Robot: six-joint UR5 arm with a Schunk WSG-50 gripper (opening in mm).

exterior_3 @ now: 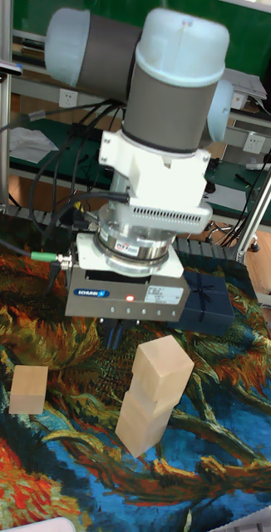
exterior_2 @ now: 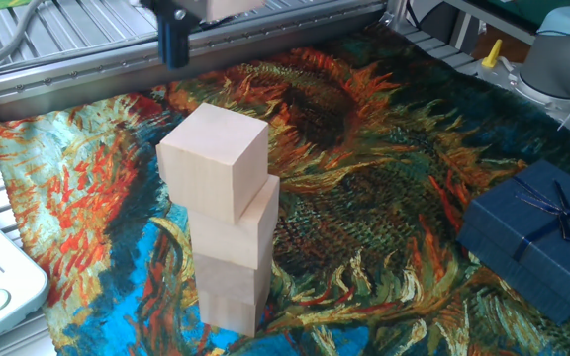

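Observation:
Pale wooden blocks stand in a tower (exterior_2: pixel 228 222) on the painted cloth, the top block turned and offset from those below. From the other side the tower (exterior_3: pixel 154 390) shows its upper block jutting over the lower part. A single wooden block (exterior_3: pixel 28 390) rests apart from it, at the left of exterior view 3. My gripper (exterior_3: pixel 113 332) hangs above the cloth, clear of the tower, its dark fingers pointing down. At the top of exterior view 2 the gripper (exterior_2: pixel 173 49) is cut off by the frame, its fingers overlapping. No block shows between them; their opening is unclear.
A dark blue ribboned box (exterior_2: pixel 537 232) sits at the right on the cloth. At the left edge is a white device (exterior_2: pixel 3 277). A metal rail (exterior_2: pixel 87 74) runs along the back. Much of the cloth between tower and box is bare.

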